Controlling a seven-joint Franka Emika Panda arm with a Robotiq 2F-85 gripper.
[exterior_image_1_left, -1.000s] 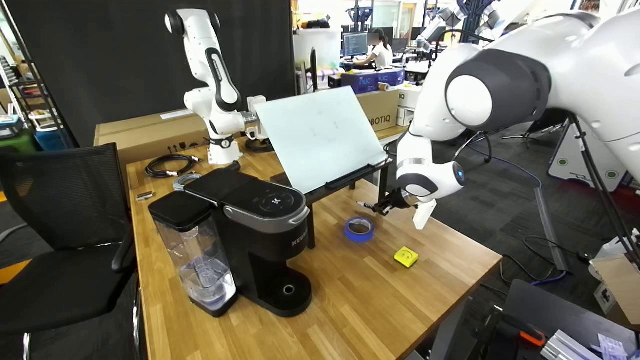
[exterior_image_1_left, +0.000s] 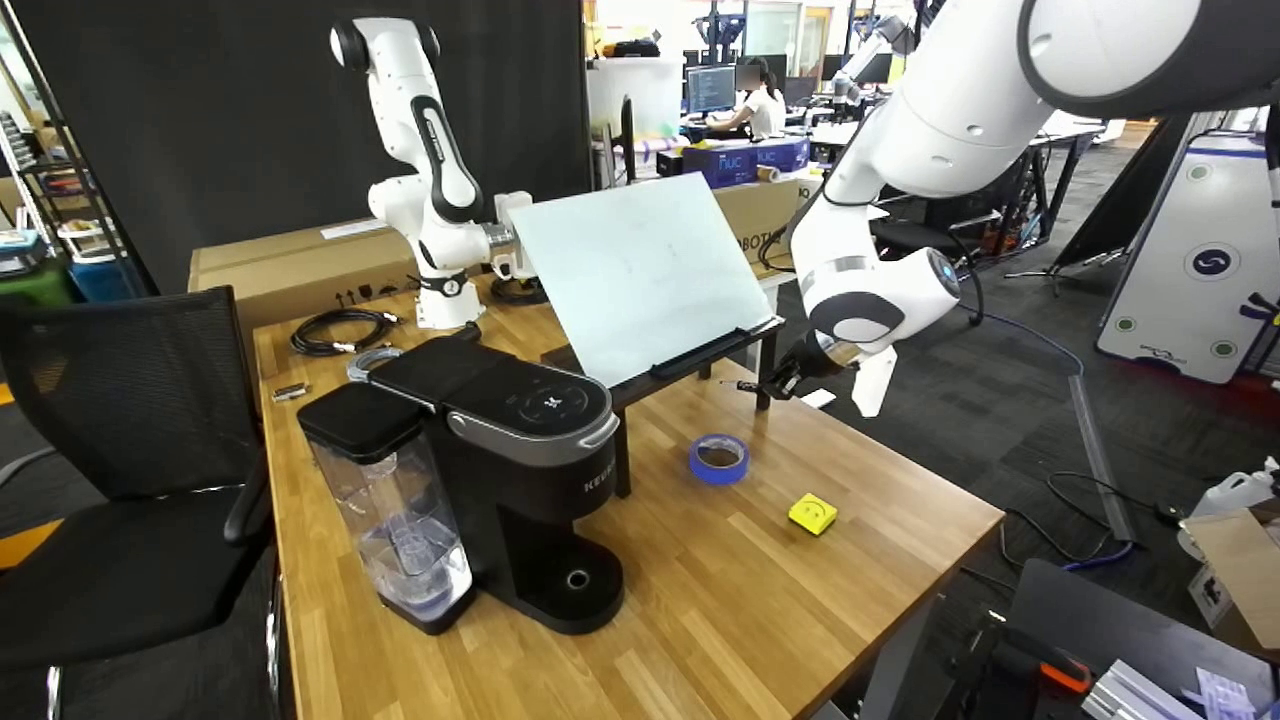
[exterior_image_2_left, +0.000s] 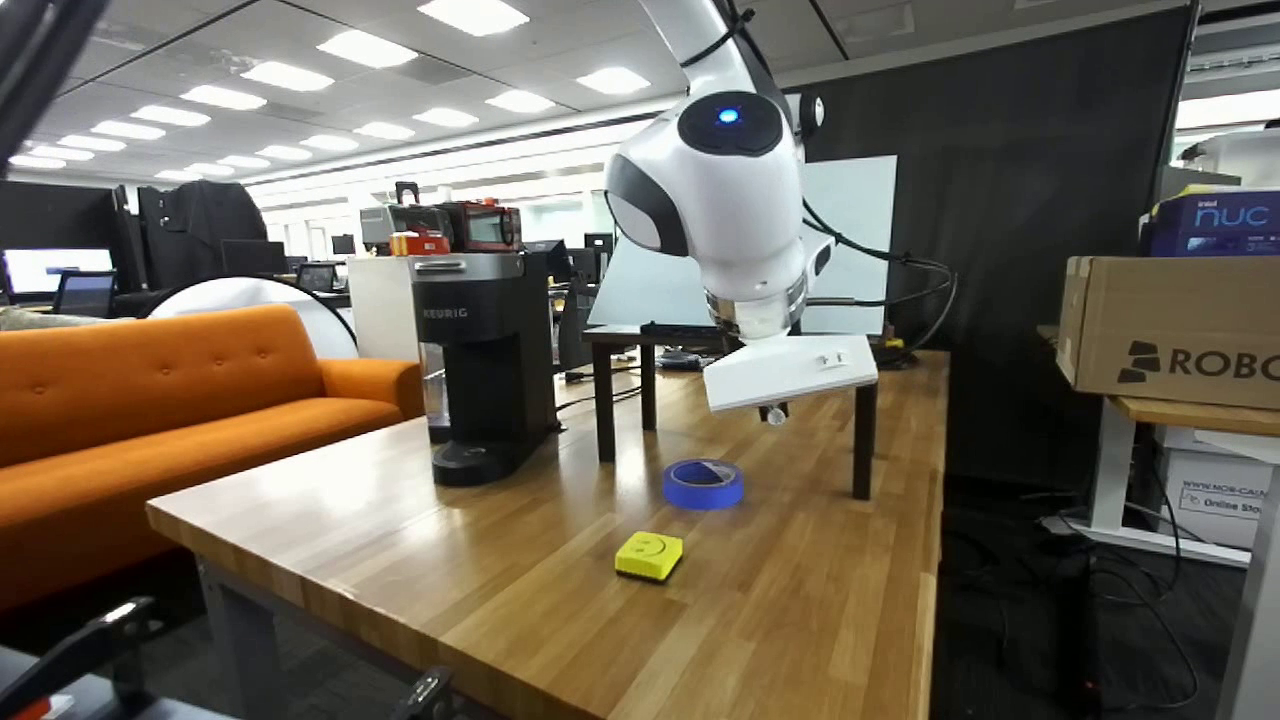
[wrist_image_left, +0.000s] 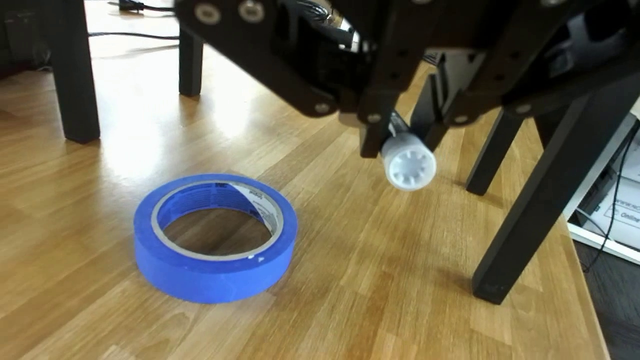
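Note:
In the wrist view my gripper is shut on a slim marker-like object (wrist_image_left: 409, 167), whose round whitish end points toward the camera. Its dark shaft runs back between the fingers. Exterior view 1 has the gripper (exterior_image_1_left: 777, 384) at the right end of the black stand, with the thin object sticking out to the left. From exterior view 2 the white plate on the wrist covers most of the gripper; only the object's pale end (exterior_image_2_left: 775, 415) peeks out below. Both are held above the table, touching nothing that shows.
A blue tape roll (wrist_image_left: 216, 282) lies flat on the table below. The black stand (exterior_image_1_left: 768, 366) carries a leaning whiteboard (exterior_image_1_left: 648, 276); its legs stand around the gripper. A yellow block (exterior_image_1_left: 813, 514) and a black coffee maker (exterior_image_1_left: 528, 420) are nearer. The front right tabletop is clear.
The arm has shifted back and slightly up in exterior view 1, taking the gripper and the thin object up and to the right. Tape, block and stand are unmoved.

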